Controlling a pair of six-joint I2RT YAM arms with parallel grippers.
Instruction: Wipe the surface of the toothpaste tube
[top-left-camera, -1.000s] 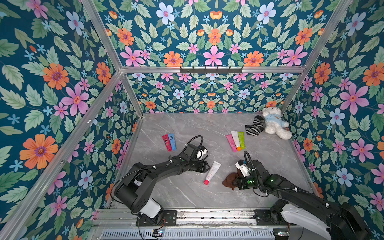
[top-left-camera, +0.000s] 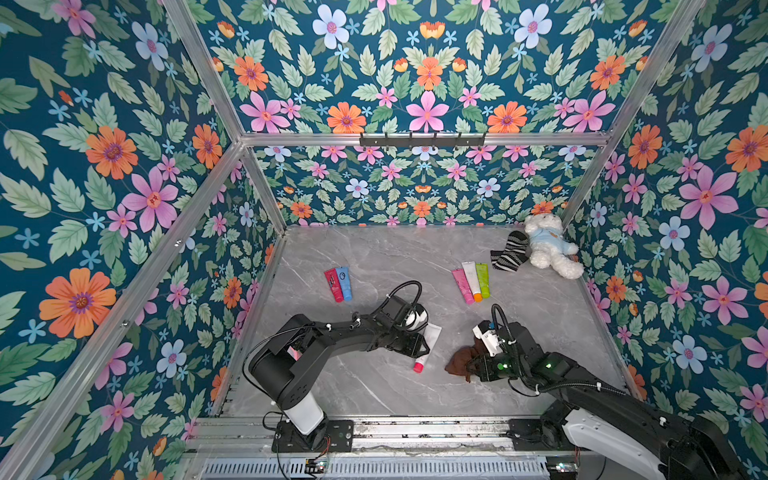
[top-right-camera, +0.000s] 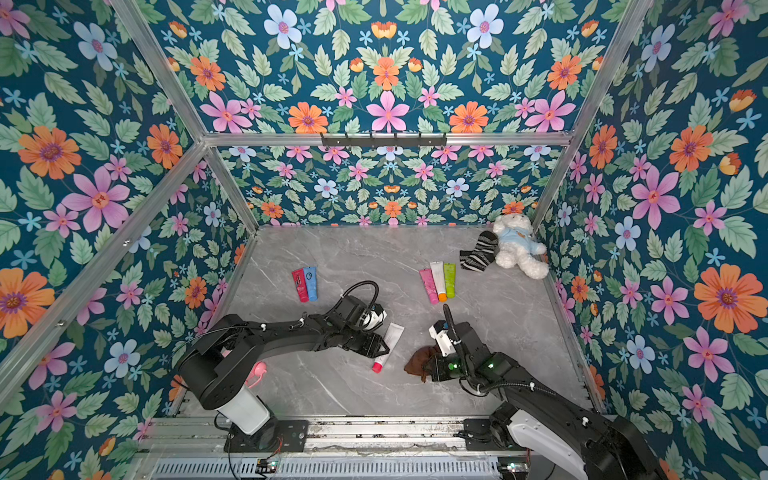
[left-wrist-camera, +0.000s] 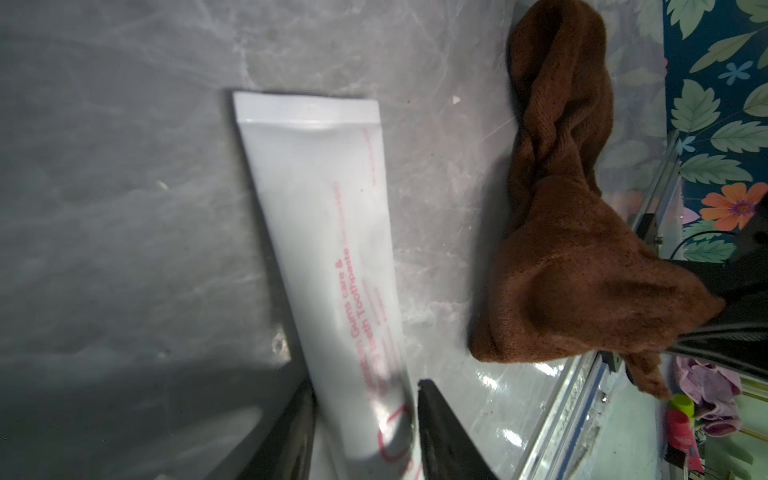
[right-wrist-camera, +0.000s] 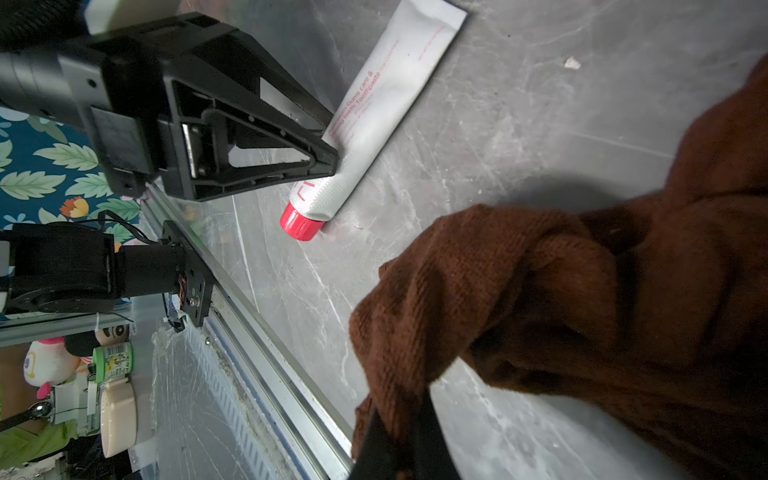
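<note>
A white toothpaste tube (left-wrist-camera: 320, 200) with a red cap (right-wrist-camera: 301, 220) lies flat on the grey table (top-left-camera: 384, 256). My left gripper is low over the tube's lower half, its fingertips on either side of it; whether they press on it is unclear. My right gripper is shut on a brown cloth (left-wrist-camera: 592, 272), which rests bunched on the table to the right of the tube (top-right-camera: 388, 348).
Red and blue tubes (top-left-camera: 334, 284) lie at the back left, pink, white and green tubes (top-left-camera: 472, 281) at the back right. A white teddy bear (top-left-camera: 552, 248) and striped fabric (top-left-camera: 509, 252) fill the far right corner.
My left gripper has moved right and down from beside the tube onto it. The right gripper and cloth have barely moved.
</note>
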